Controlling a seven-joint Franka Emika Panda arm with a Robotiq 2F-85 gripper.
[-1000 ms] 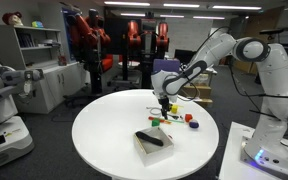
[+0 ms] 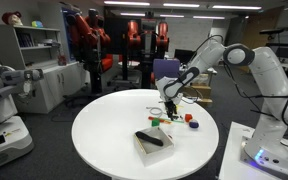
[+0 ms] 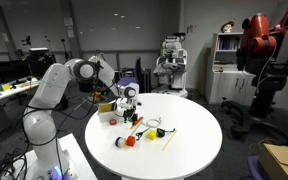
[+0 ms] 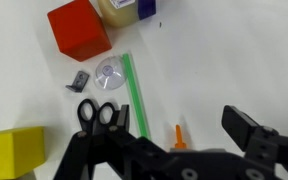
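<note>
My gripper stands open above the white table, its dark fingers far apart at the bottom of the wrist view, nothing held between them. Below it lie a thin green stick [image 4: 136,92] and a small orange piece [image 4: 180,137], the latter partly hidden. Black-handled scissors [image 4: 107,112] are left of the stick, beside a clear round disc [image 4: 110,72] and a small grey piece [image 4: 81,81]. Further off sit a red block [image 4: 79,30], a yellow block [image 4: 12,152] and a roll [image 4: 124,10] cut by the top edge.
In exterior view 1, an open box [image 2: 153,150] with a black item [image 2: 149,138] inside stands toward the front of the round table [image 2: 99,135]. The table's left half is bare. Several small objects cluster around the gripper.
Across the last second the arm has shifted a little to the right and lower over the cluster in exterior view 1. The box and the objects on the table appear unmoved.
</note>
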